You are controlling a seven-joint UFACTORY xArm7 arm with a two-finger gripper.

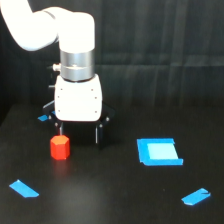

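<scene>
A small red block (60, 148) stands on the dark table at the left. Just behind it and to its right is my gripper (80, 131), pointing down from the white arm, its two dark fingers apart. The left finger comes down right behind the block's top, and whether the two touch cannot be made out. No object shows between the fingers. To the right lies a pale square framed in blue tape (142, 155), empty on top.
Strips of blue tape lie at the front left (24, 188), at the front right (196, 197) and behind the gripper at the left (43, 118). A dark curtain (160, 60) hangs behind the table. The table's middle and front are clear.
</scene>
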